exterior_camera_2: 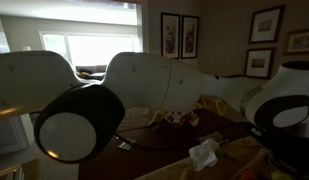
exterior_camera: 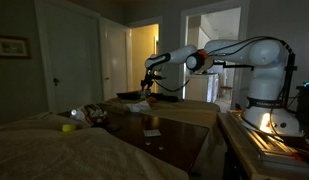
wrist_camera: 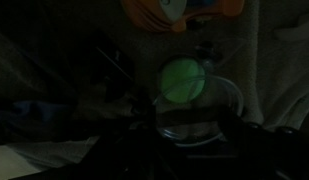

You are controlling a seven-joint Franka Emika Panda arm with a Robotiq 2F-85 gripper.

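Observation:
My gripper [exterior_camera: 145,86] reaches down at the far end of the table, by a dark tray-like shape. In the dim wrist view, a clear round cup or lid [wrist_camera: 234,92] lies close to the dark gripper fingers, which are hard to make out along the bottom. A green round thing [wrist_camera: 182,80] shows beside or through its clear rim. Whether the fingers touch the clear thing cannot be seen. An orange object [wrist_camera: 184,12] lies at the top of that view, on dark cloth.
A crumpled white item [exterior_camera: 139,107] rests mid-table, with cluttered items [exterior_camera: 91,115] and a small yellow-green thing [exterior_camera: 69,128] to the left. A small pale card [exterior_camera: 152,133] lies on the bare brown tabletop [exterior_camera: 179,145]. Rumpled cloth [exterior_camera: 74,155] covers the near side.

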